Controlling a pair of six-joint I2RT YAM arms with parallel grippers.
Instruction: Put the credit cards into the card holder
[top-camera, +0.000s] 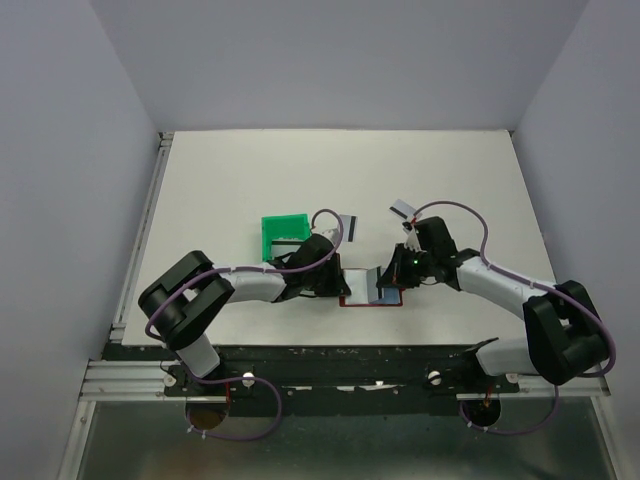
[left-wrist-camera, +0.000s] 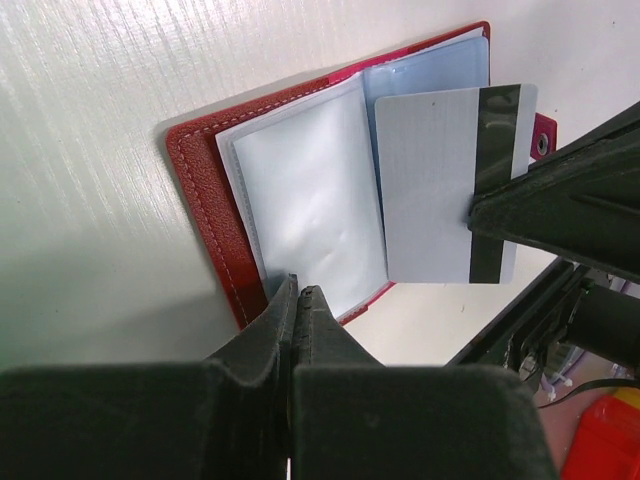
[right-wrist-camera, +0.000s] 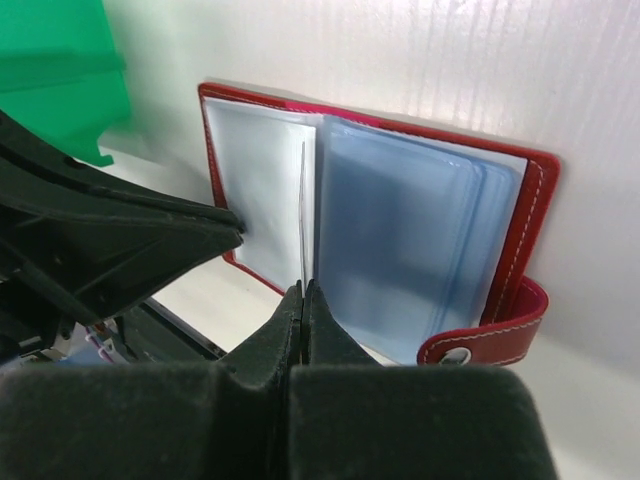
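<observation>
The red card holder (top-camera: 372, 303) lies open on the table, white sleeves (left-wrist-camera: 315, 185) on its left half and bluish clear pockets (right-wrist-camera: 390, 225) on its right. A white credit card with a dark stripe stands over the middle of the holder, gripped by my right gripper; the right wrist view shows it edge-on. My left gripper is shut at the near edge of the left half, against the sleeve and red border. Whether a thin sleeve edge is between its fingertips cannot be made out. Two other cards (top-camera: 348, 227) lie behind.
A green box (top-camera: 286, 228) stands left of the holder, behind my left arm. The back of the white table is closed off by a wall, and its front edge runs just before the holder. My grippers are close together over the holder.
</observation>
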